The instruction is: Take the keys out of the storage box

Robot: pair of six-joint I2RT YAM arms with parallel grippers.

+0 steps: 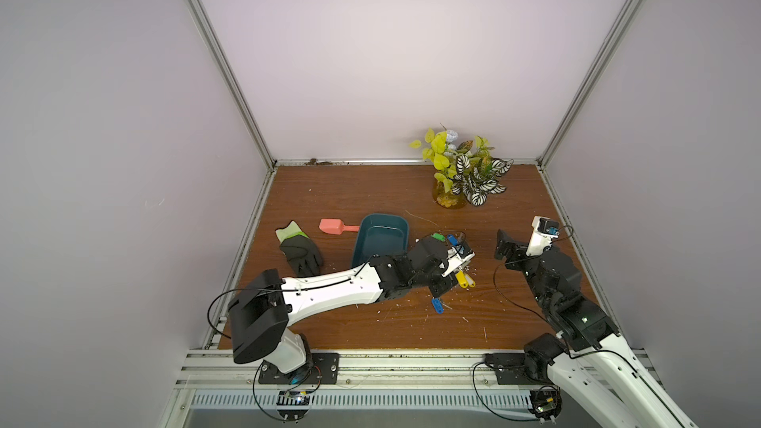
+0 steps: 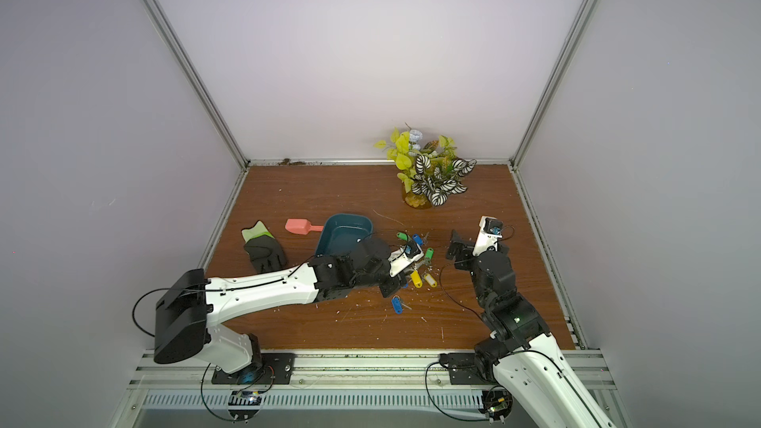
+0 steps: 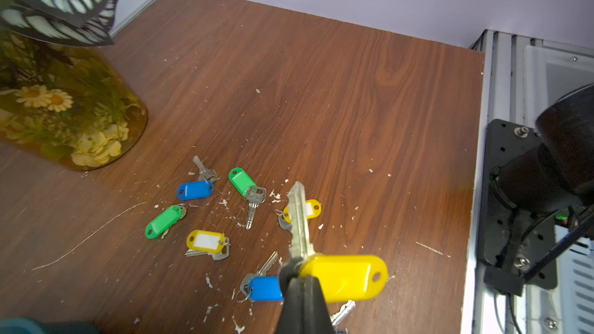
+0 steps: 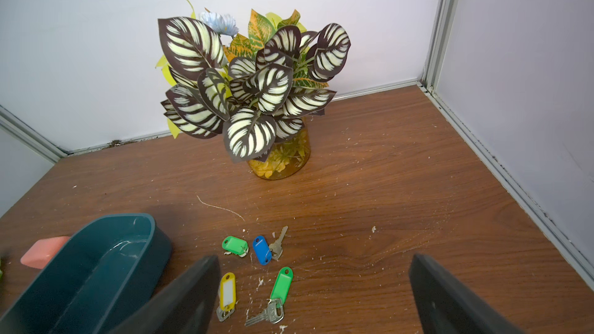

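A key with a yellow tag (image 3: 346,277) is pinched in my left gripper, the blade pointing up and away. Several tagged keys lie scattered on the wood, among them a blue tag (image 3: 195,190), a green tag (image 3: 165,222) and a white-labelled yellow tag (image 3: 206,241). The teal storage box (image 4: 118,275) stands to the left of these keys; the part of its floor that shows is bare. My left gripper is to the right of the box, above the scattered keys. My right gripper is open and empty, its fingers wide apart.
A vase of leafy plants (image 4: 278,154) stands near the back wall. A pink scoop (image 1: 337,226) lies against the box's left side, with a dark glove (image 1: 303,253) farther left. The right part of the table (image 4: 402,167) is clear.
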